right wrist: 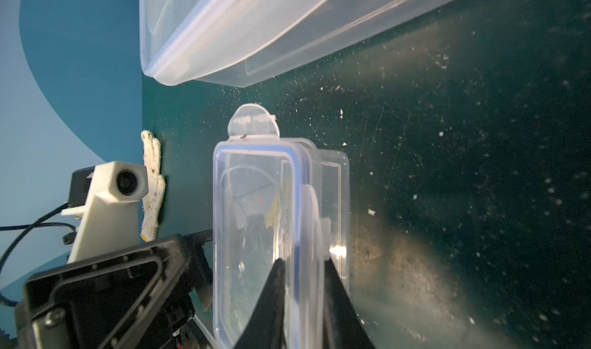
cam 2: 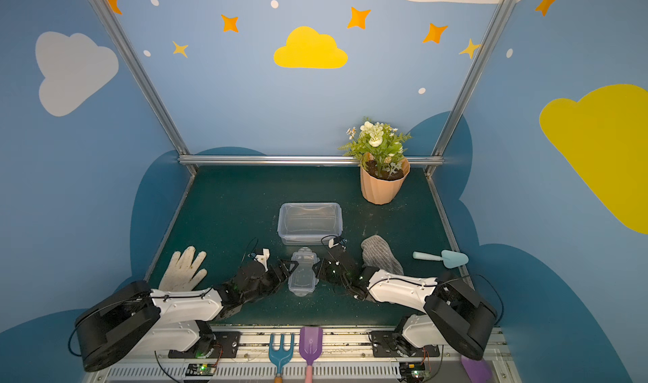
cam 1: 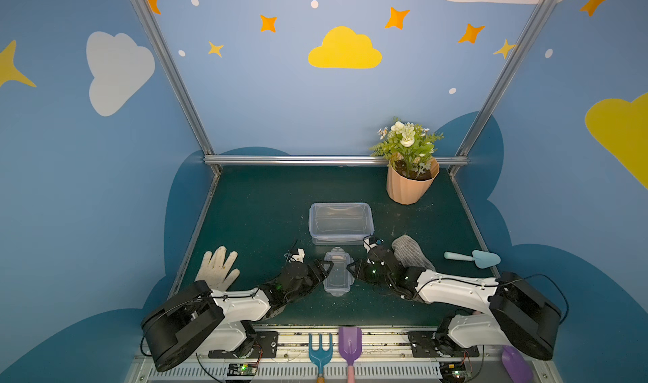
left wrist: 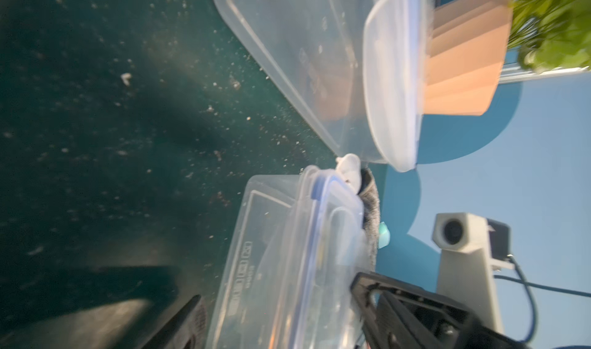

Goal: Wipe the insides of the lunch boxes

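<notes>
A small clear lidded lunch box (cam 1: pixel 337 275) sits at the table's front middle, with a larger clear box (cam 1: pixel 341 221) behind it. My left gripper (cam 1: pixel 325 269) is at the small box's left side, open. My right gripper (cam 1: pixel 351 271) is at its right side. In the right wrist view the fingertips of the right gripper are on either side of the box's near rim and latch flap; whether they grip it is unclear.
A white glove (cam 1: pixel 217 268) lies at the left, a grey mitt (cam 1: pixel 409 250) right of the boxes, a blue trowel (cam 1: pixel 486 258) at the right edge. A potted plant (cam 1: pixel 408 187) stands at back right. The back left table is clear.
</notes>
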